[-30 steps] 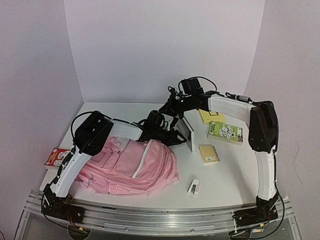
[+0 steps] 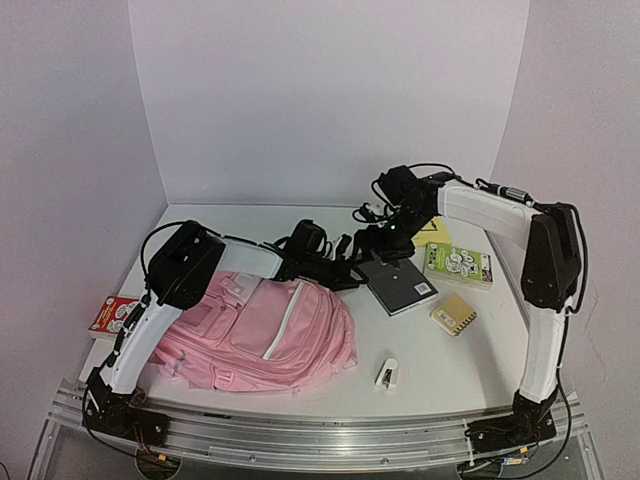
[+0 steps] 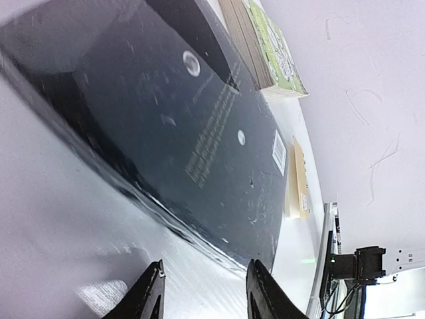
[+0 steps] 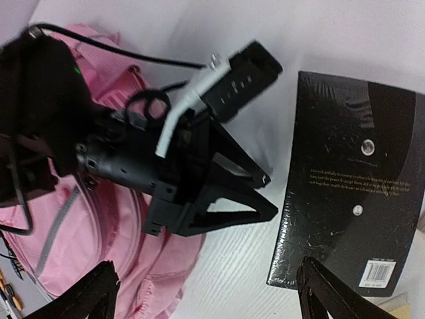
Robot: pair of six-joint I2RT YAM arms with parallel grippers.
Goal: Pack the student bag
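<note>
A black book (image 2: 397,284) lies on the white table just right of the left gripper, its back cover with a barcode (image 4: 378,274) facing up. My left gripper is open beside the book's left edge, its fingers apart and nothing between them. Open wide, my right gripper is over the table near that edge, and it too is empty. The pink bag (image 2: 265,335) rests on the table's left half, partly beneath the left arm. How open the bag's mouth is cannot be told.
Right of the book are a green book (image 2: 458,265), a yellow booklet (image 2: 432,231) and a small spiral notebook (image 2: 453,314). A white stapler-like item (image 2: 387,374) lies near the front. A red box (image 2: 113,315) sits at far left. The front right is bare.
The black book stood upright at the left gripper and now lies flat to its right. Beside it, the notebook has shifted right. The right gripper has moved rightward; the left arm is where it was.
</note>
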